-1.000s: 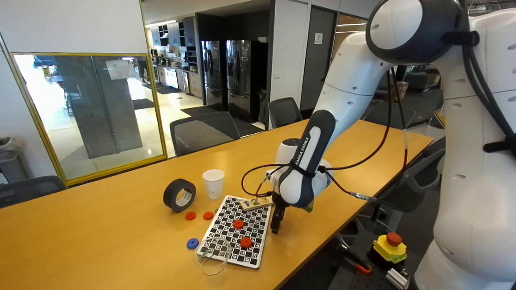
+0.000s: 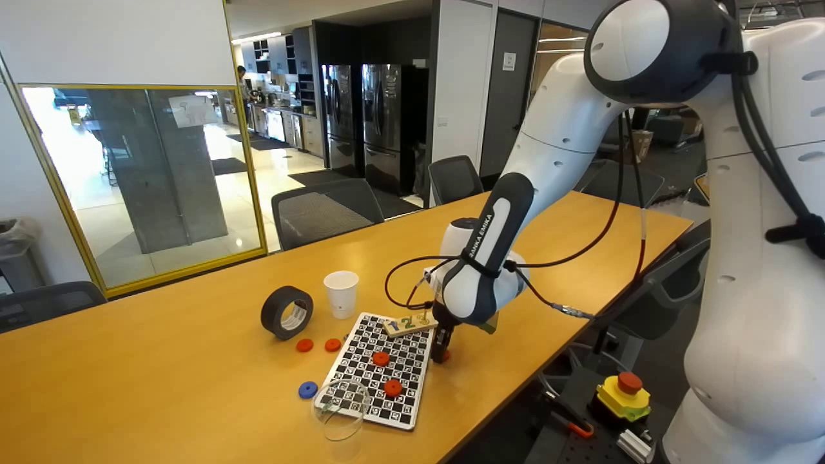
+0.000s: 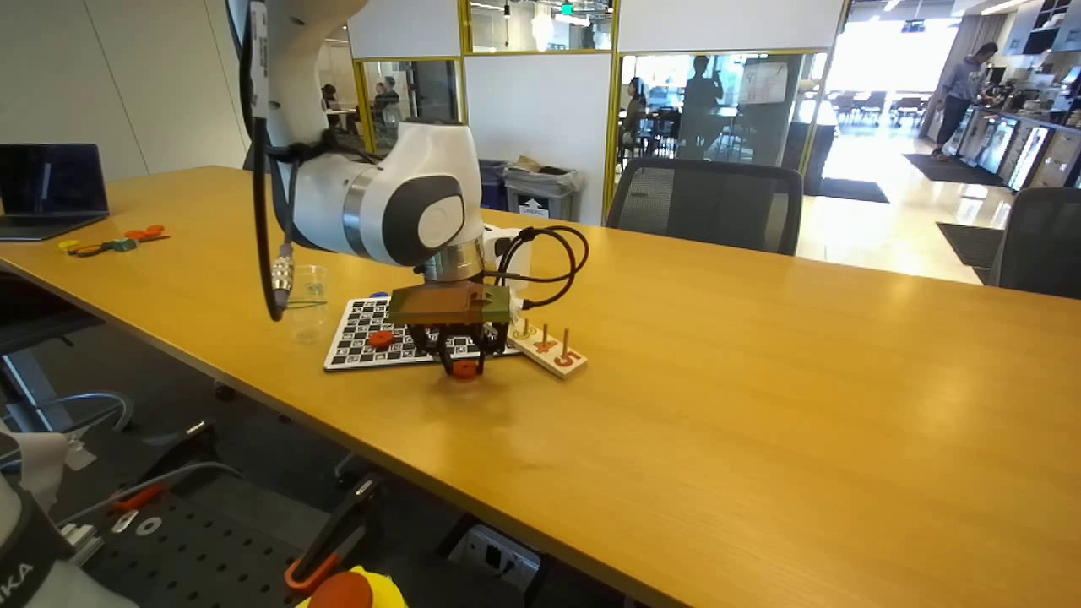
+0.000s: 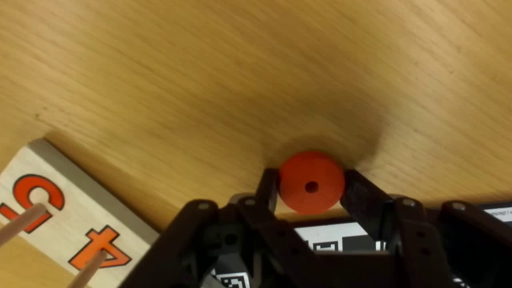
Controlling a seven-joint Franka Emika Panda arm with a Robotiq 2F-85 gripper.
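A red disc (image 4: 312, 189) with a small centre hole lies between the fingers of my gripper in the wrist view. One finger (image 4: 267, 188) stands close against its left side, the other against its right; whether they grip it cannot be told. From exterior view 2, the gripper (image 3: 465, 365) points down at the disc (image 3: 465, 371), just beside the checkered board (image 3: 350, 355). Whether the disc touches the table is unclear. The numbered wooden peg board (image 3: 547, 351) sits nearby, its pegs by 4 and 5 bare.
Two more red discs (image 2: 392, 387) lie on the checkered board. Beyond it are other red discs (image 2: 305, 345), a blue disc (image 2: 307, 390), black tape (image 2: 287, 312), a white cup (image 2: 341, 294) and a clear cup (image 2: 341, 410). Table space right of the peg board is clear in exterior view 2.
In exterior view 1 the gripper's tip stands slightly higher in the picture than before. Some red now shows beside it, where none was visible earlier. The other tabletop objects look unmoved.
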